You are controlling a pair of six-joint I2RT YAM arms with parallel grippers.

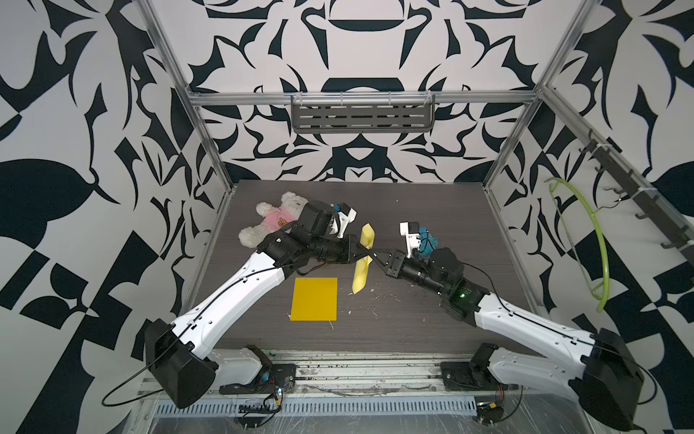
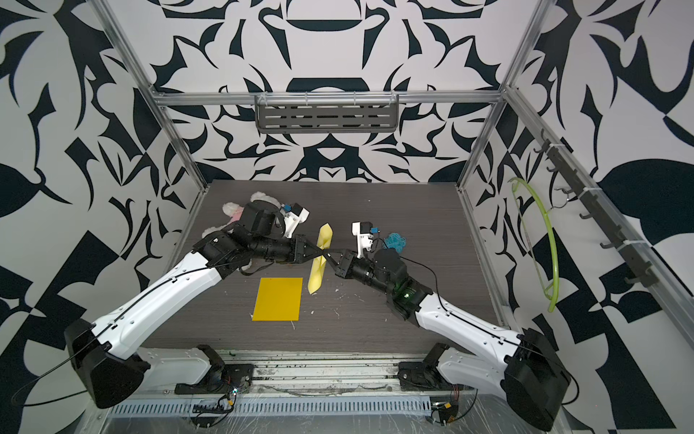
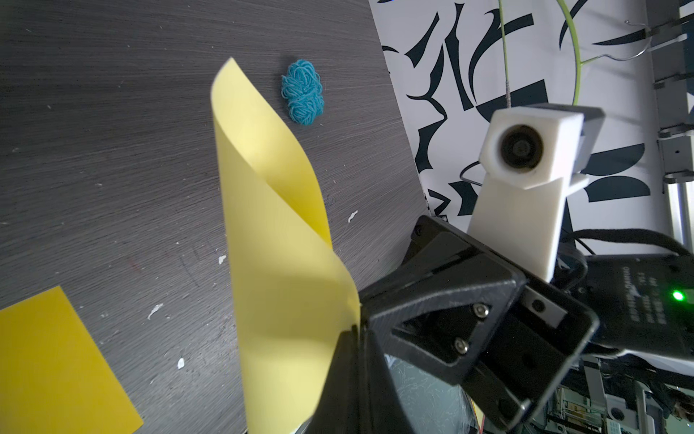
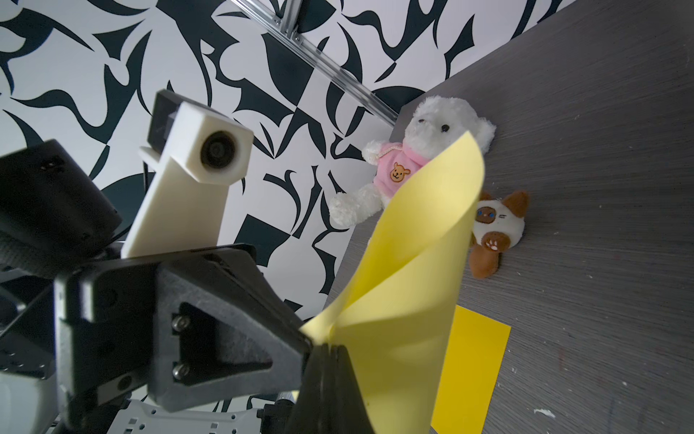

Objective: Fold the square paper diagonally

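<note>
A light yellow paper, bent into a curled fold, hangs above the table's middle in the top views and fills much of both wrist views. My left gripper and right gripper meet at its middle from either side, both shut on its pinched edge; their fingertips are partly hidden by the paper and each other. A flat darker yellow square lies on the table left of and in front of the hanging paper.
A white bear in pink and a brown-white plush sit at the back left. Blue yarn lies right of centre, behind my right arm. The table's front and back middle are largely clear.
</note>
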